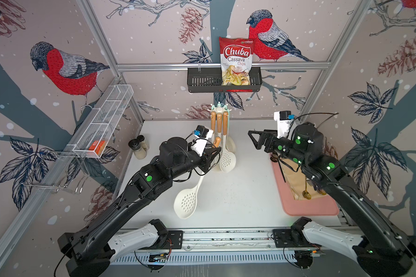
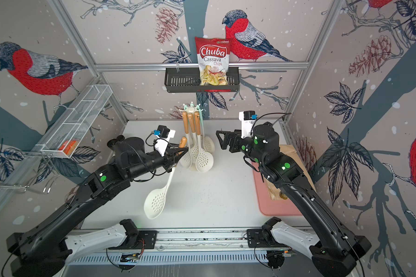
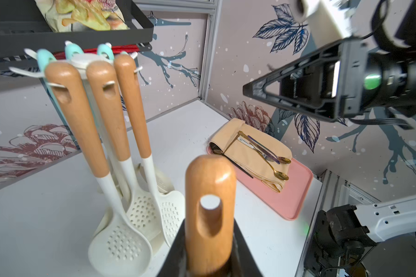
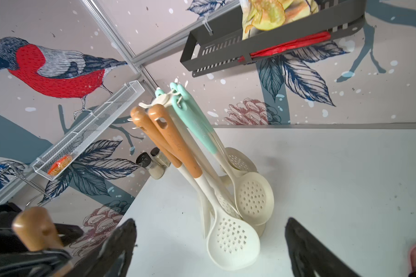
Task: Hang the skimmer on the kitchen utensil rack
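The skimmer [image 1: 185, 203] hangs over the left front of the counter, its wooden handle [image 3: 210, 180] held upright in my left gripper [image 1: 210, 156], which is shut on it. To its upper right stands the utensil rack [image 2: 191, 108], with several wooden-handled and mint-handled utensils [image 4: 233, 242] hanging on it. My right gripper [image 2: 227, 138] is open with nothing between its fingers, to the right of the rack and apart from the skimmer.
A pink tray [image 1: 291, 205] with cutlery lies at the right, two jars [image 1: 137, 150] at the back left. A dark shelf [image 1: 203, 85] with chips hangs above the rack; a wire shelf [image 1: 101, 120] is on the left wall.
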